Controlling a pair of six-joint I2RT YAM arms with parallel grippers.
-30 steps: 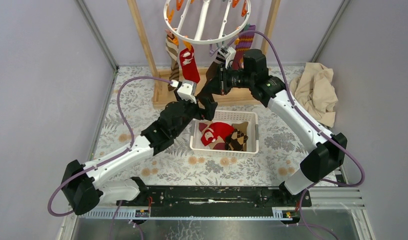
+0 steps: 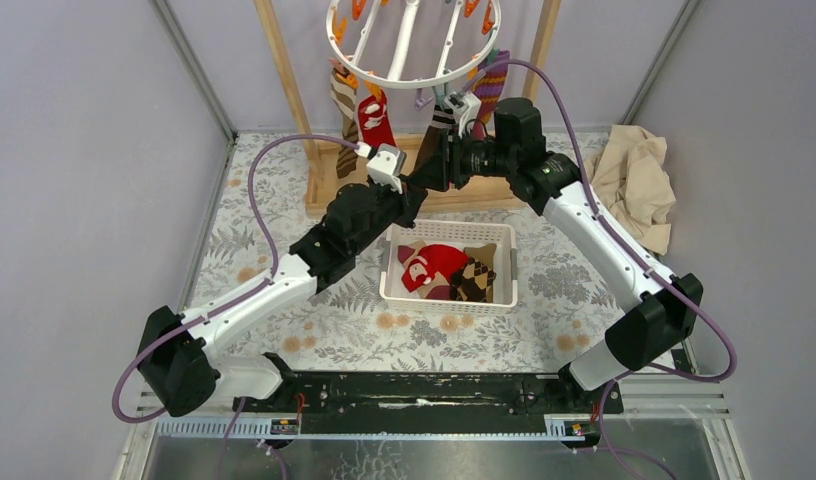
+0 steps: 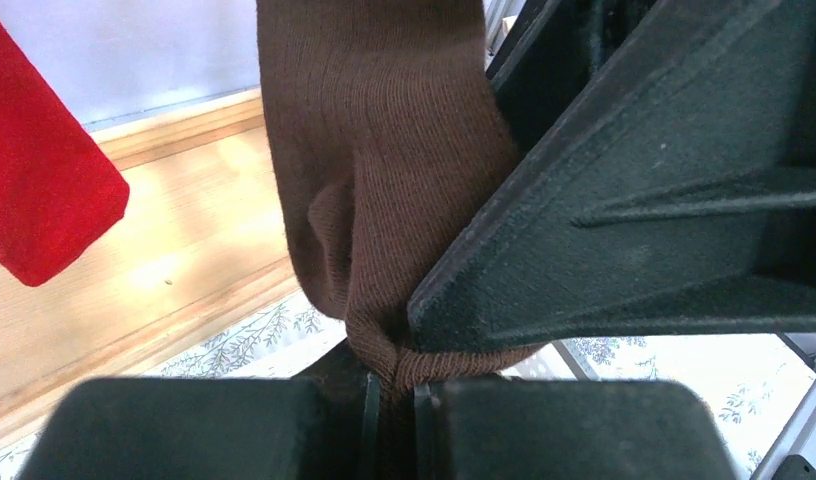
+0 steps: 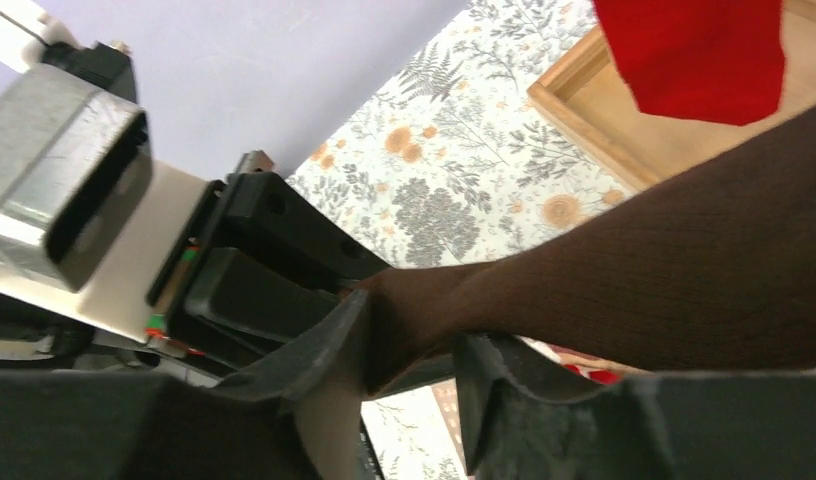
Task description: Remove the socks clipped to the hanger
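Note:
A brown sock [image 3: 404, 140] hangs from the round white hanger [image 2: 414, 82] at the top. My left gripper is shut on the gathered lower part of this sock. My right gripper stands part open, with a gap between its fingertips and the sock right beside or between them; which of the two cannot be told. Against the cloth rests a black right finger [image 3: 624, 200] in the left wrist view. Also on the hanger are a red sock [image 2: 375, 119], a brown striped sock [image 2: 345, 120] and a purple striped sock [image 2: 493, 80].
Below the arms sits a white basket [image 2: 449, 306] with several socks in it, a red sock [image 2: 432, 267] among them. Behind it is the wooden stand's base [image 2: 329, 190]. A beige cloth [image 2: 632, 180] lies at right. Patterned tabletop is free at both sides of the basket.
My left gripper has risen in the top view toward the hanger, coming closer to my right gripper. The right arm has shifted slightly. The hanger and its socks have swung a little.

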